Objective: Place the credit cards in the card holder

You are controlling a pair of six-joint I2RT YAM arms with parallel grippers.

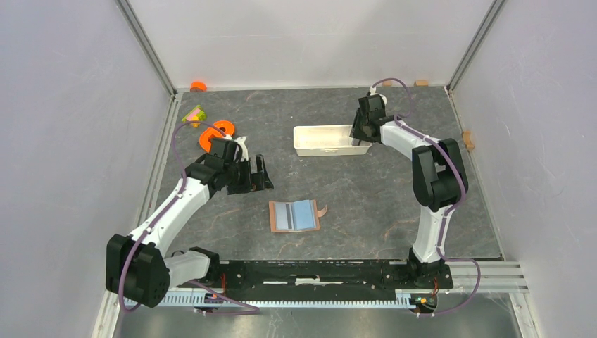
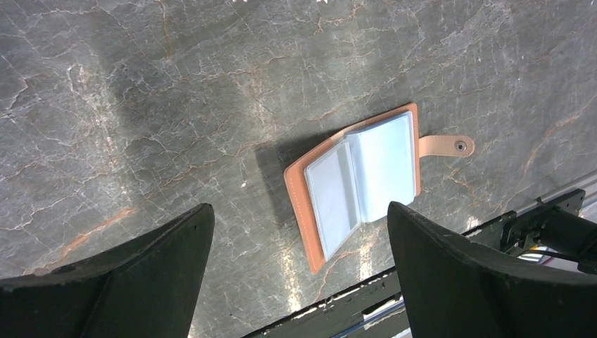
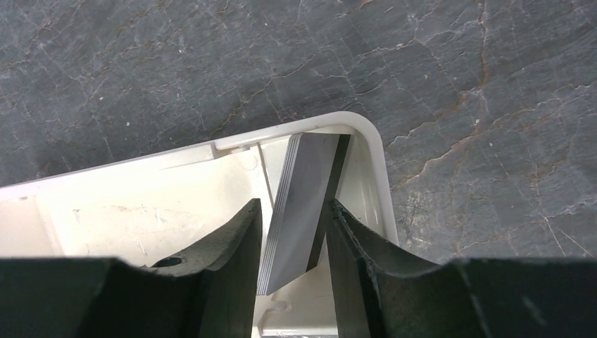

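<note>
A stack of grey cards (image 3: 303, 204) with a dark stripe lies tilted in the right end of the white tray (image 1: 320, 137). My right gripper is over that end, fingers part open on either side of the stack. The open card holder (image 2: 317, 225), tan with clear bluish sleeves, lies on the table at the front centre, its snap strap pointing right. My left gripper stands open above the table, left of and behind the holder in the top view, with nothing between its fingers.
Orange objects (image 1: 225, 127) and a green-pink toy (image 1: 193, 116) sit at the back left. Small wooden blocks lie along the back and right edges. The table between tray and holder is clear.
</note>
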